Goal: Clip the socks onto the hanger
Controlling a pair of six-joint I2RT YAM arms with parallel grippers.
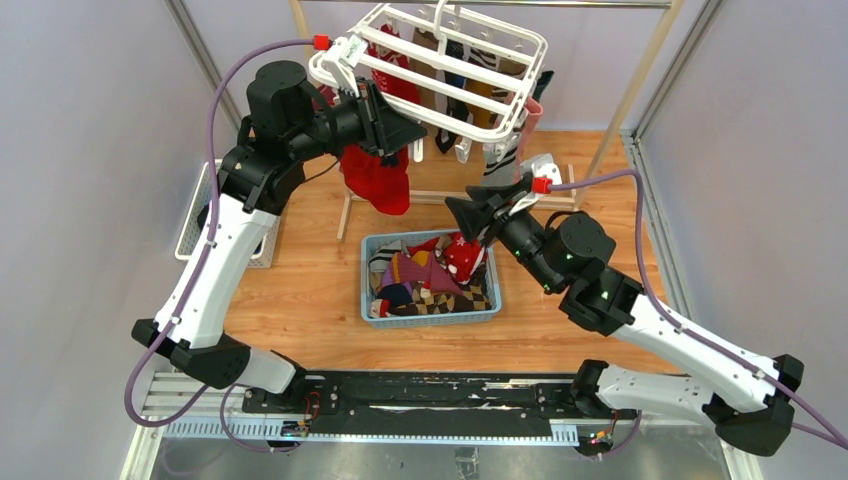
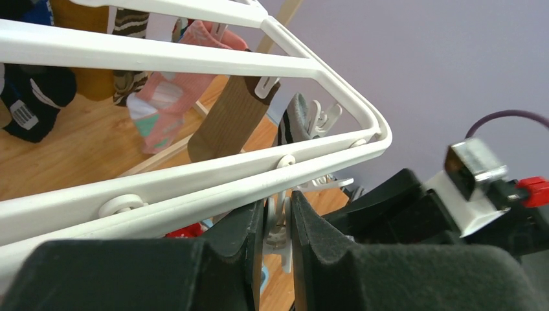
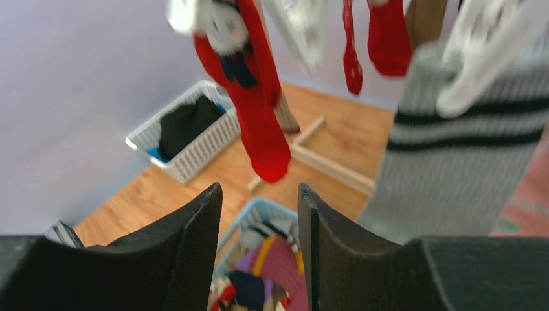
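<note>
The white clip hanger [image 1: 470,50] hangs from the rail with socks clipped along it. My left gripper [image 1: 393,140] is shut on a white clip [image 2: 278,233] under the hanger's front bar. A red sock [image 1: 380,185] hangs below that gripper. My right gripper [image 1: 468,218] is right of and below it; in the right wrist view its fingers [image 3: 327,246] stand apart with nothing clearly between them. A striped grey sock [image 3: 463,168] hangs close in front of it.
A blue basket [image 1: 430,316] of loose socks sits on the floor below the hanger. A white basket [image 1: 260,255] is at left, partly behind the left arm. Wooden stand legs lie behind.
</note>
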